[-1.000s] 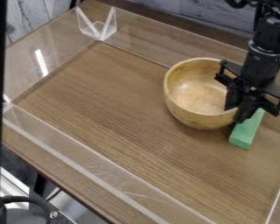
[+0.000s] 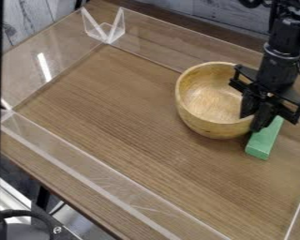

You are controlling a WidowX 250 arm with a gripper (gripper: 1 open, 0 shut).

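My black gripper [image 2: 254, 117] is at the right side of the camera view, over the right rim of a tan wooden bowl [image 2: 201, 98]. It appears shut on the bowl's rim, though the fingertips are small and dark. A light green block [image 2: 264, 142] lies on the wooden table just right of the bowl, partly under the gripper.
The wooden table [image 2: 102, 141] is clear on the left and front. A clear plastic item [image 2: 104, 25] sits at the back left. A black cable or part [image 2: 22, 228] is at the lower left corner, off the table.
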